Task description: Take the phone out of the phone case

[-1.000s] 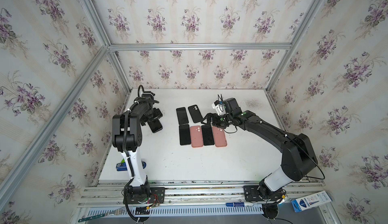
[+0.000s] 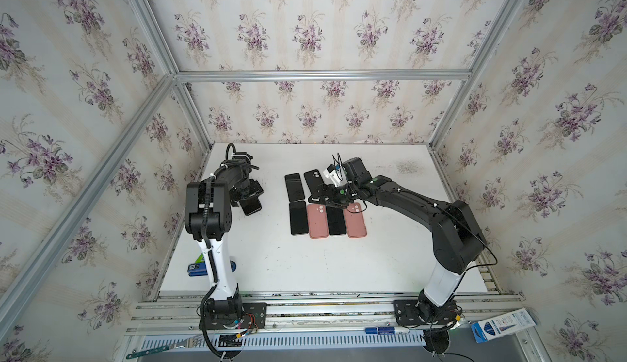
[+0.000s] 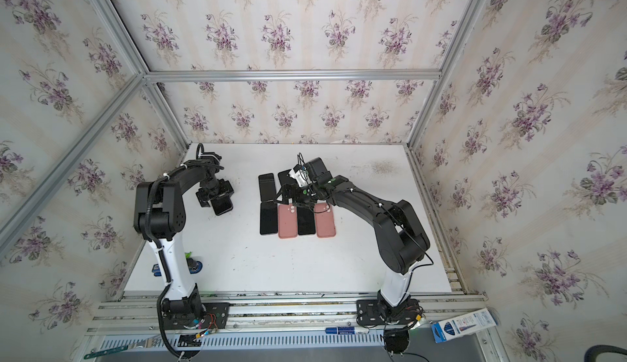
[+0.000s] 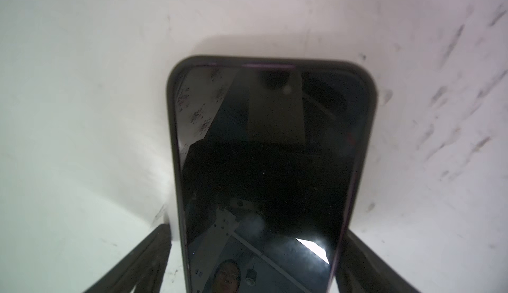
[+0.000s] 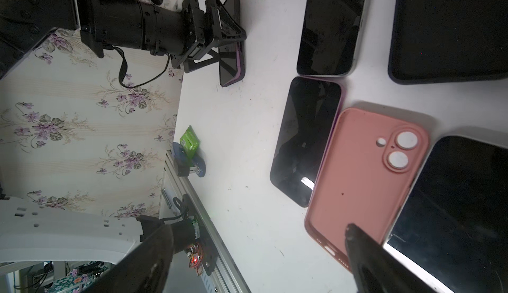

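A black phone in a dark case (image 4: pixel 264 176) lies screen-up at the table's left. My left gripper is low over it, a finger on either side of it, the right one touching or very close, the left slightly apart; it stands part open. My right gripper is open above the middle group, where a pink case (image 5: pixel 359 176) lies among phones (image 5: pixel 304 134) and a dark case (image 5: pixel 444 28).
A second pink case (image 2: pixel 356 224) lies at the group's right. A blue object with a green one (image 2: pixel 199 269) sits at the front left. The table's front middle and right are clear (image 2: pixel 392 264).
My right arm has moved leftward over the middle group. My left gripper has shifted slightly right around the phone at the left.
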